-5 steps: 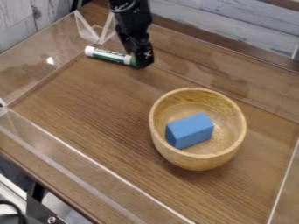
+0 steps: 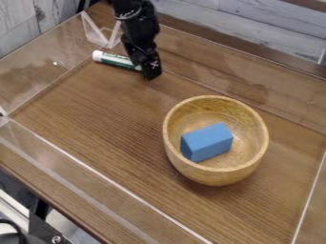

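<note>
At the back left of the wooden table, my black gripper (image 2: 147, 67) hangs low over a green and white cylinder (image 2: 114, 60), which lies beside it on the left and partly behind it. The gripper's fingers are open, as far as their small dark shapes show. A light wooden bowl (image 2: 214, 167) stands at the front right, holding a blue block (image 2: 205, 142).
The middle and left front of the table (image 2: 95, 143) are bare. The back right is clear too. A pale panelled wall runs along the back edge.
My gripper has shifted slightly left and down beside the green and white cylinder. The bowl and blue block have not moved.
</note>
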